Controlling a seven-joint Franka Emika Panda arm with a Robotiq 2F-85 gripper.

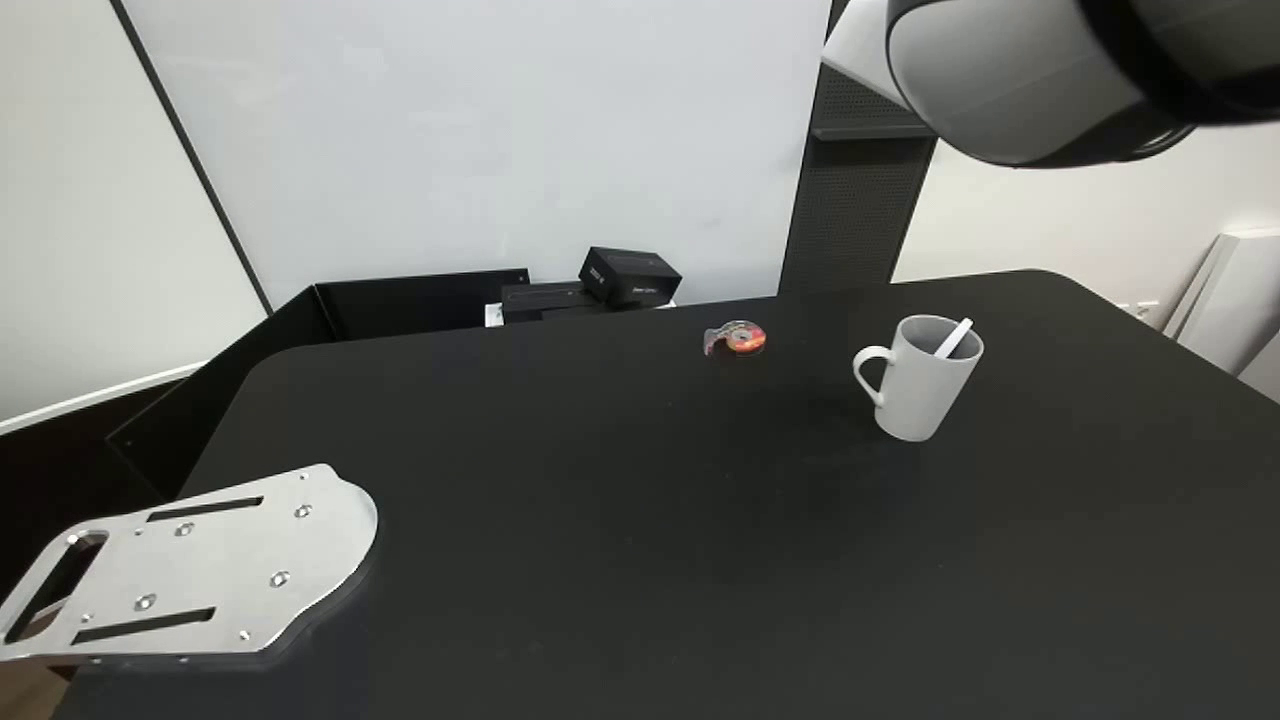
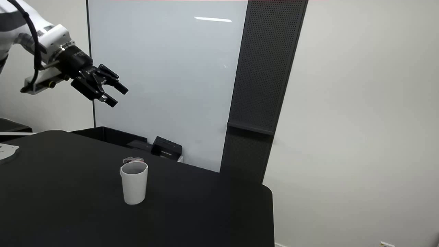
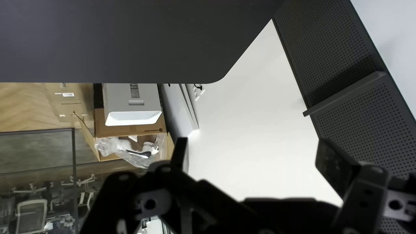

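A white mug (image 1: 921, 386) stands upright toward the right of the black table, its handle pointing left; a white stick (image 1: 954, 338) leans inside it. Behind and left of the mug lies a tape dispenser (image 1: 743, 337) with an orange-red roll. From the second exterior side, the mug (image 2: 134, 185) partly covers the dispenser (image 2: 132, 160). High above the table, well away from the mug, my gripper (image 2: 119, 96) is open and empty. The wrist view shows its fingers (image 3: 180, 152) spread wide, with only white wall between them.
A silver metal plate (image 1: 228, 558) is fixed at the table's left end. Black boxes (image 1: 630, 277) sit in a bin beyond the back edge. Much of the black table (image 1: 576, 516) is bare. A perforated dark panel (image 2: 263, 66) stands against the wall.
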